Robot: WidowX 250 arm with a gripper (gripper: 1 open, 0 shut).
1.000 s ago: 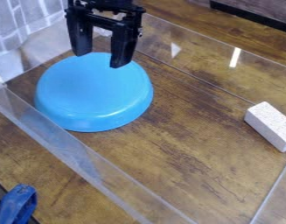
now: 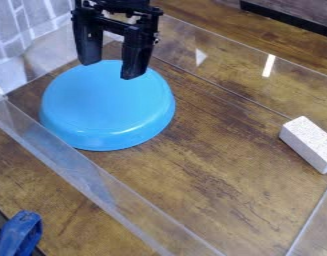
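Observation:
A black gripper (image 2: 110, 56) hangs at the top left, fingers pointing down over a round blue disc (image 2: 106, 108), above its back part. The fingers are spread apart, with the blue disc showing between and below them and nothing visibly held. A white block (image 2: 310, 145) lies on the wooden surface at the right.
Clear plastic walls run around the wooden surface (image 2: 206, 190). A blue object (image 2: 16, 240) lies at the bottom left, outside the near wall. The middle and lower right of the wood are bare.
The gripper has shifted slightly to the left. The disc and the white block appear unmoved.

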